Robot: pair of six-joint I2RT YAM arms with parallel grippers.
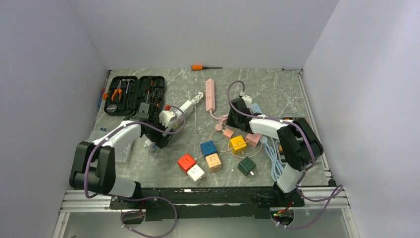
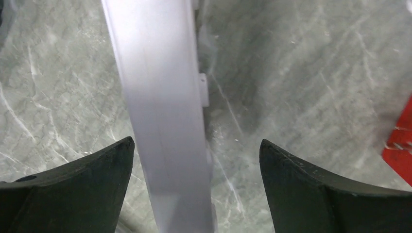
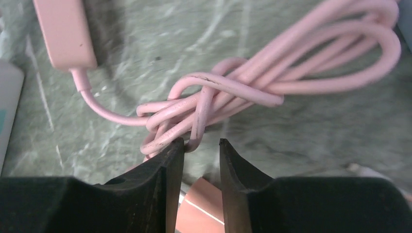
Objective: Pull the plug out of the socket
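A long white power strip (image 1: 185,110) lies slanted on the table, and its smooth pale side (image 2: 163,97) passes between the spread fingers of my left gripper, which is open with a gap on either side. The pink power strip (image 1: 210,94) has its bundled pink cord (image 3: 218,94) trailing to the right. At that cord is my right gripper, with its fingers close together and a narrow gap showing. One cord loop disappears behind its left fingertip, so whether it is pinched is unclear. A pink cube (image 3: 200,208) shows through the gap; contact is unclear.
Red (image 1: 186,162), white (image 1: 196,173), blue (image 1: 208,148), tan (image 1: 213,162), yellow (image 1: 237,144) and green (image 1: 246,166) cube adapters occupy the front middle. A black toolbox (image 1: 121,94) stands back left. Bare table lies at the back right.
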